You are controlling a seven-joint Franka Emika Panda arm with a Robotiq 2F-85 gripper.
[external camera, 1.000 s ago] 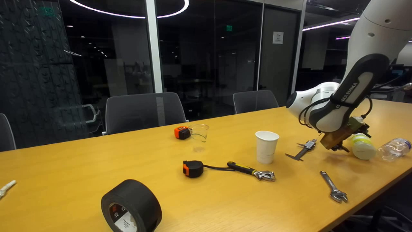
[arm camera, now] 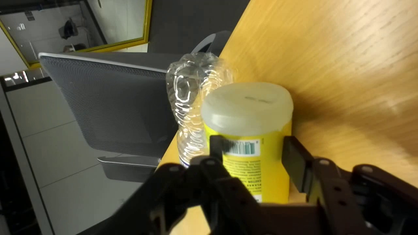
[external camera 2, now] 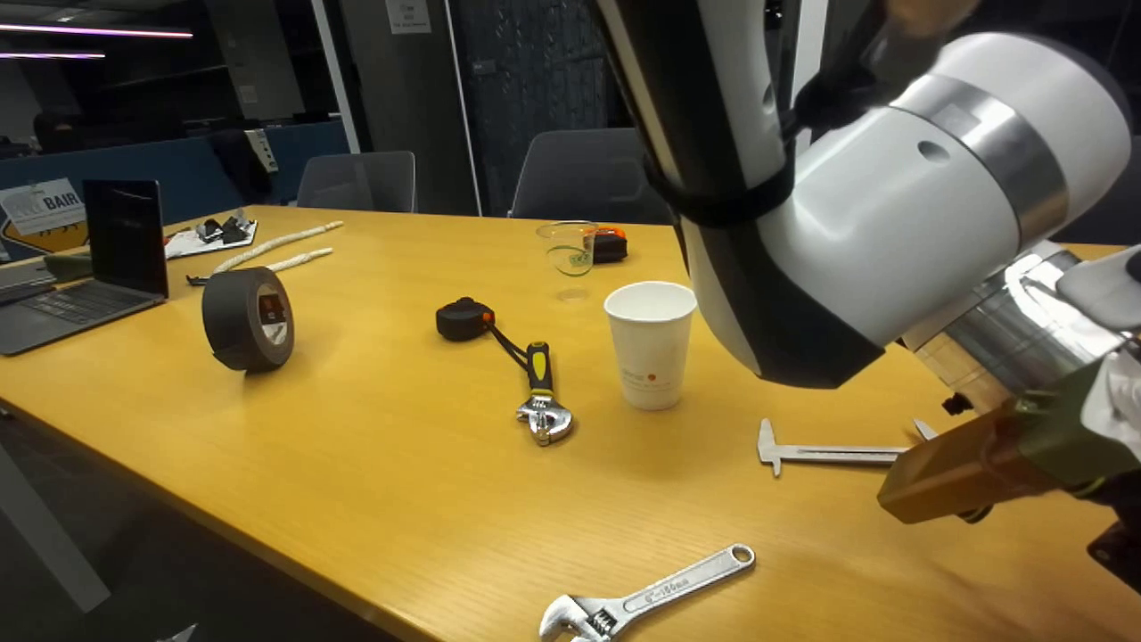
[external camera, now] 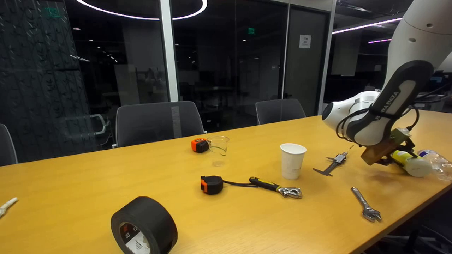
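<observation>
A yellow container with a frosted white lid (arm camera: 247, 107) lies on its side on the table, its barcode label facing the wrist camera. My gripper is over its body. Both black fingers (arm camera: 296, 160) stand apart, the right one along the container's right edge and the left one overlapping its left side. Whether they press on it I cannot tell. In exterior view 1 the yellow container (external camera: 412, 164) shows beyond the gripper's wooden block, pointing lid-first toward the front edge. A crinkled clear plastic bottle (arm camera: 192, 101) lies right beside it, close to the edge.
A caliper (external camera: 334, 163), a chrome wrench (external camera: 365, 205) and a white paper cup (external camera: 292, 161) lie or stand left of the arm. Farther left are a black-handled wrench (external camera: 271, 186), tape measures (external camera: 212, 185), a clear cup (external camera: 218, 150) and black tape (external camera: 144, 226).
In exterior view 1 my arm and gripper have shifted right. The yellow container has slid and turned the same way, and the clear bottle has moved right and swung round beside it.
</observation>
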